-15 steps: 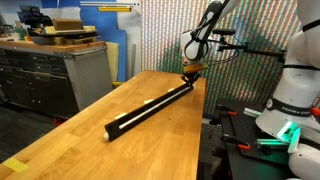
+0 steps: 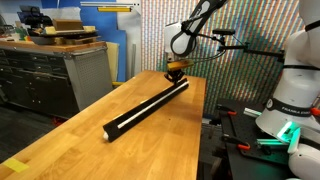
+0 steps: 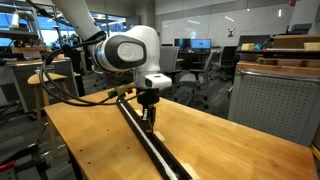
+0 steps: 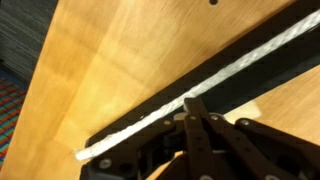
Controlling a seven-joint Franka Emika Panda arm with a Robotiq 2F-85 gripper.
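Note:
A long black strip (image 2: 145,111) lies diagonally on the wooden table, with a white rope (image 2: 148,107) running along it. In the wrist view the rope (image 4: 225,75) follows the length of the black strip (image 4: 250,83), and its lower-left end extends a little past the strip's end. My gripper is shut, its fingertips right at the rope's edge; no rope shows clearly between them. From exterior view 2, the gripper (image 3: 150,127) points down over the strip (image 3: 155,150). Whether the fingertips touch the rope cannot be made out.
Bare wooden table (image 2: 75,145) surrounds the strip, with wide free room towards the near left. Grey cabinets (image 2: 45,80) stand behind it. A pale patch (image 4: 243,111) lies on the table by the strip in the wrist view.
My arm and gripper have moved left in exterior view 1, over the far part of the strip. The strip and rope look unmoved at their near end.

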